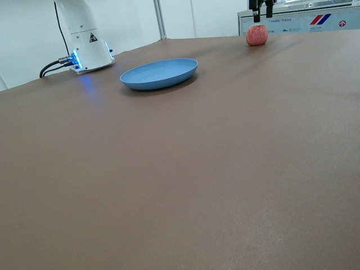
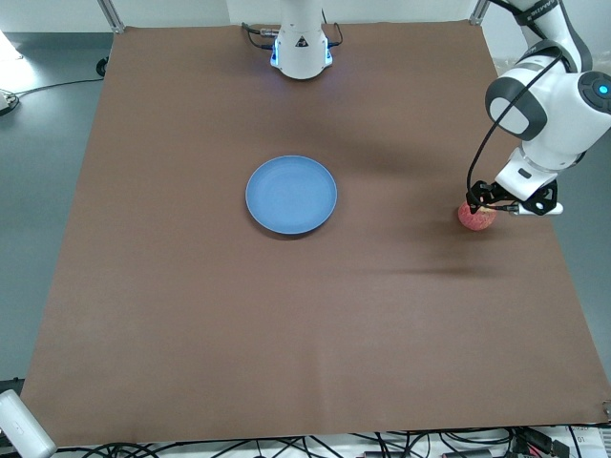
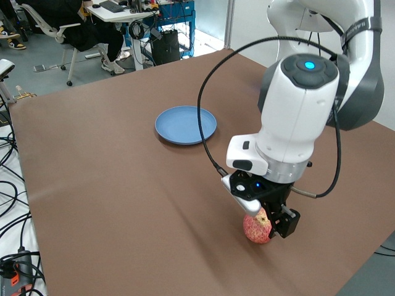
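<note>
A red apple rests on the brown table, right of a blue plate. My black gripper is just above the apple, its two fingers apart with nothing visible between them; in the camera left view its body partly covers the apple's top.
My white arm base with cables stands at the table's far edge in the camera left view. The rest of the brown tabletop is clear. Cables lie beyond the table's edges.
</note>
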